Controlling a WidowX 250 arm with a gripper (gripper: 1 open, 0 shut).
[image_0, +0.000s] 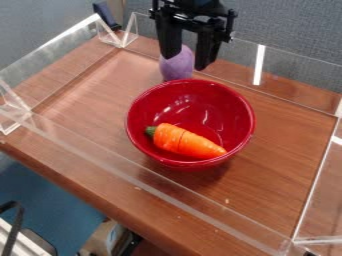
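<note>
My black gripper (187, 45) hangs at the top centre, its two fingers spread apart just above a purple toy (175, 68), which looks like an eggplant standing behind the bowl. Whether the fingers touch it I cannot tell; none appears closed on it. A red bowl (230, 107) sits in the middle of the wooden table, with an orange carrot (189, 142) with a green top lying inside it.
Clear acrylic walls (258, 65) border the wooden table (80, 135). The table is bare to the left and right of the bowl. Beyond the near left edge is a blue floor with some objects.
</note>
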